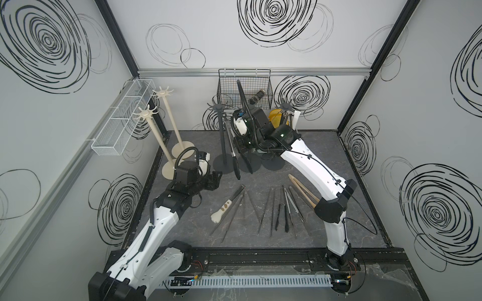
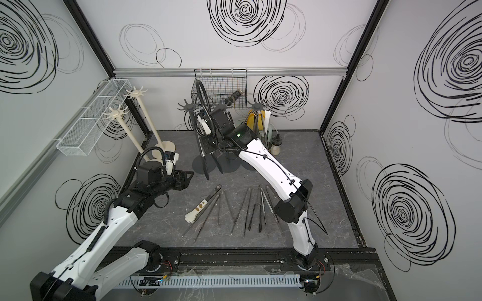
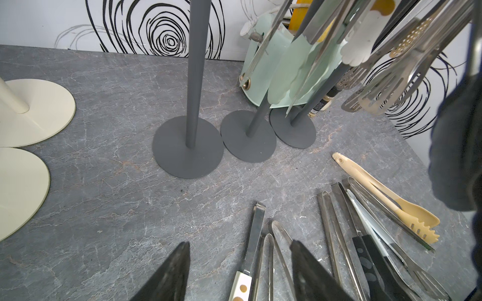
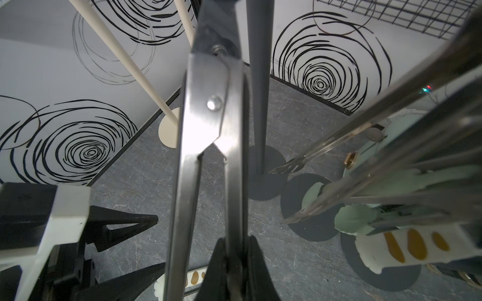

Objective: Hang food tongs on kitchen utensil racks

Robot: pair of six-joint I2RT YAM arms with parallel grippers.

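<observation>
Steel tongs with dark ends (image 1: 232,150) hang upright in my right gripper, which is shut on one arm of them. In the right wrist view the hinge end of these tongs (image 4: 213,85) stands high, just beside the pole of the leftmost dark grey rack (image 4: 260,75). That rack's hooked head (image 1: 218,106) is close to the left of the tongs in the top left view; whether they touch cannot be told. My left gripper stands open and empty above the table, its fingers (image 3: 173,268) apart. Several more tongs (image 1: 278,210) lie on the table.
Two cream racks (image 1: 148,114) stand at the left. Other grey racks (image 3: 248,135) stand close by on the right with utensils hanging from them, before a mint-green container (image 3: 251,65). A black wire basket (image 1: 244,87) hangs on the back wall.
</observation>
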